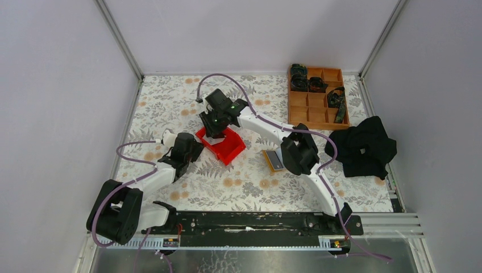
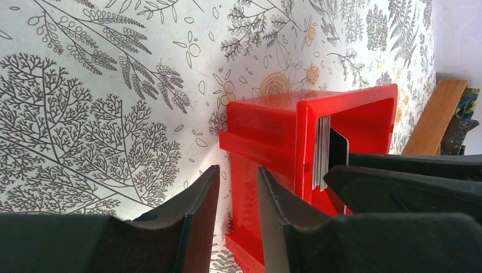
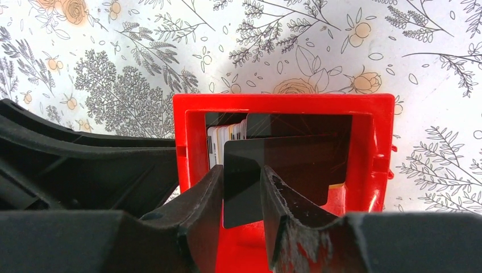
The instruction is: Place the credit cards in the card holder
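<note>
The red card holder (image 1: 233, 151) lies at the left centre of the table. Inside it, several pale-edged cards (image 3: 219, 139) stand against one side, and a black card (image 3: 278, 156) leans in front of them at a slant. In the right wrist view my right gripper is open at the holder's mouth, its fingertips parted over the black card's near end; any contact is hard to judge. My left gripper stands part open beside the holder's outer wall, nothing between its fingers. The left wrist view also catches the black card's edge (image 2: 339, 149) beside the pale ones.
A small yellow-edged box with a grey face (image 1: 274, 160) lies near the right forearm. Farther off are a wooden divided tray (image 1: 315, 116) with dark coiled items and a black cloth (image 1: 364, 149). The patterned table front is clear.
</note>
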